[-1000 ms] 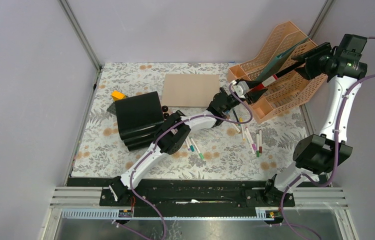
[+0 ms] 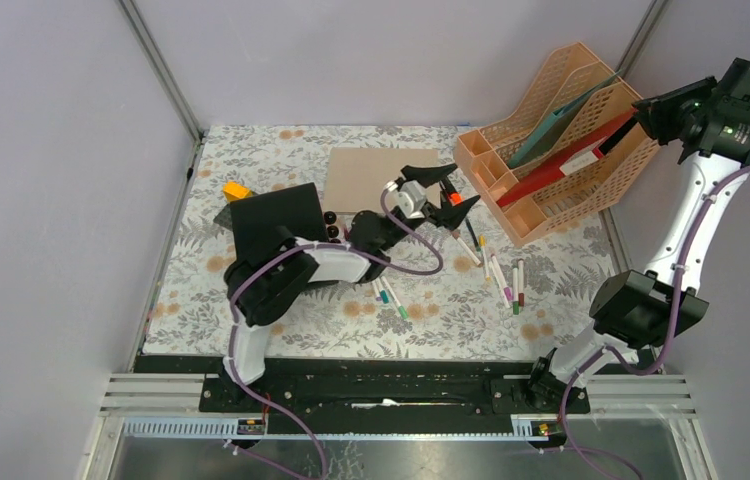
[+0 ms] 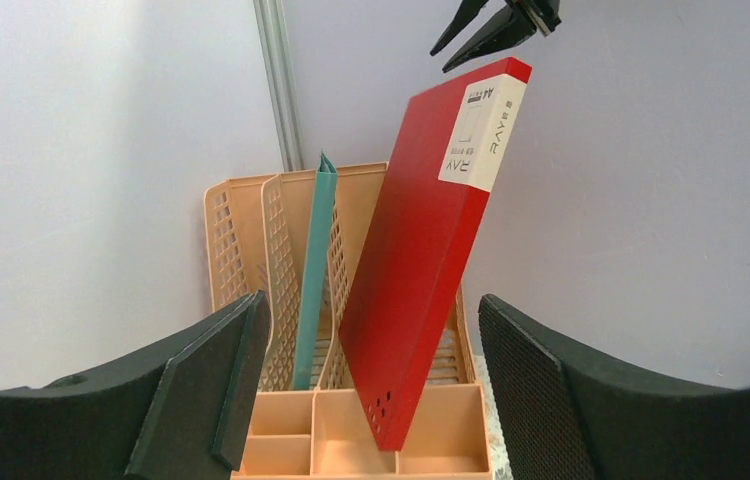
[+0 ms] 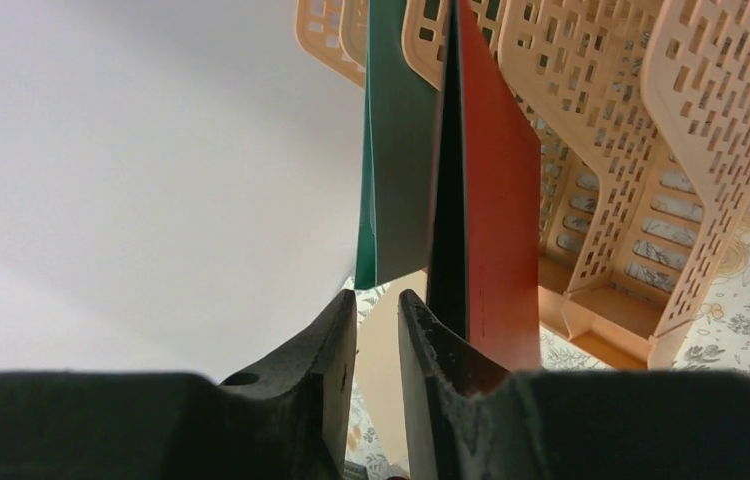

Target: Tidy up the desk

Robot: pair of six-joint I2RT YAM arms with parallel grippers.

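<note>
A red binder (image 3: 416, 250) with a white label leans in a peach file holder (image 2: 521, 90), its lower end on the small front compartments. A teal folder (image 3: 313, 280) stands in a slot left of it. My left gripper (image 2: 458, 185) stands open, facing the holder from the left, apart from the binder, nothing between its fingers. My right gripper is part open above the binder's upper end at the holder's right, its fingertips apart, with no clear grip on anything.
A black stack (image 2: 276, 225), a yellow object (image 2: 236, 191) and a beige board (image 2: 371, 170) lie on the desk. Scattered markers (image 2: 499, 280) lie in front of the holder. The desk's front left is clear.
My left gripper has backed away to the left from the red binder. My right gripper has moved up and to the right. More of the binder shows.
</note>
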